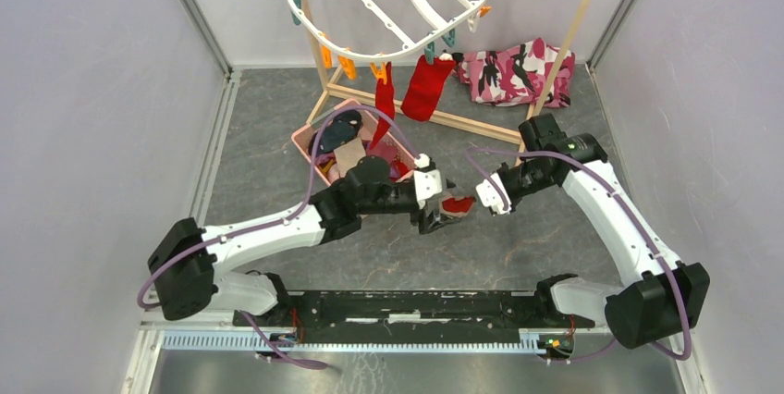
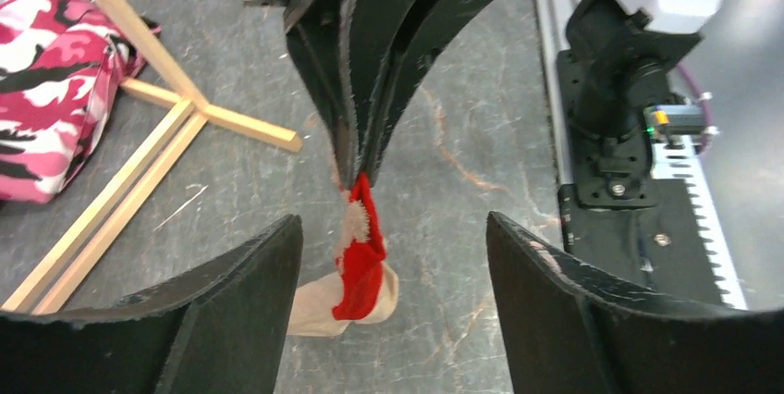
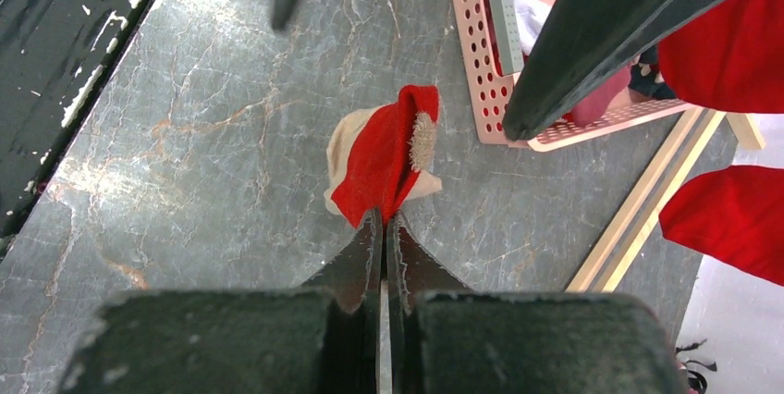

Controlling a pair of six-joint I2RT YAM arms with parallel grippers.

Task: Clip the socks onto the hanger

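Note:
A red and cream sock (image 1: 457, 206) hangs between the two arms. My right gripper is shut on a red edge of this sock (image 3: 384, 158), its fingertips pressed together. Around the sock's far side comes my left gripper, open, with its fingers (image 2: 254, 288) spread and the sock (image 2: 362, 269) in the gap's line of sight. Whether those fingers touch the cloth cannot be told. Above, the white round hanger (image 1: 386, 54) carries orange and teal clips. Two red socks (image 1: 428, 89) hang from its near rim.
A pink basket (image 1: 301, 140) of clothes stands behind the left arm. Wooden stand bars (image 1: 462, 124) cross the floor at the back. A pink camouflage bundle (image 1: 518, 77) lies at the back right. Floor in front of the arms is clear.

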